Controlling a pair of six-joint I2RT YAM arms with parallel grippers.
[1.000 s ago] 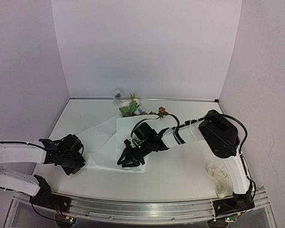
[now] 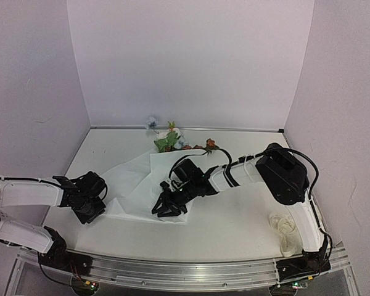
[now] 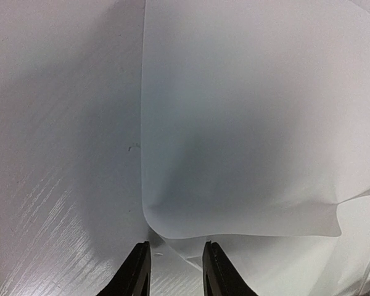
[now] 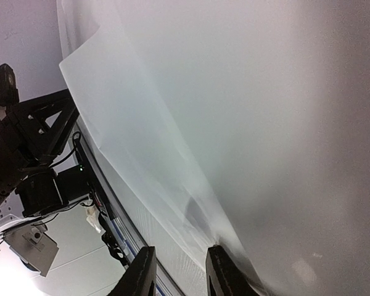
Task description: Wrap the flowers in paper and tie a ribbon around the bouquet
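Observation:
White wrapping paper [image 2: 132, 188] lies folded over on the table, and the fake flowers [image 2: 168, 141], with blue, white and orange blooms and green leaves, stick out past its far edge. Their stems are hidden. At the paper's near left corner is my left gripper [image 2: 94, 216]; the left wrist view shows its fingers [image 3: 135, 274] apart, just short of a folded edge. My right gripper [image 2: 166, 209] is low over the paper's near right part. In the right wrist view its fingers [image 4: 142, 274] stand apart, one close against the paper's edge; whether it touches cannot be told.
A cream bundle of ribbon or cord [image 2: 285, 233] lies at the right side of the table, near the right arm's base. My right arm reaches across the table's right half. Bare tabletop [image 2: 234, 231] shows at the front centre.
My left gripper has shifted slightly left. The right arm, paper and flowers look unmoved.

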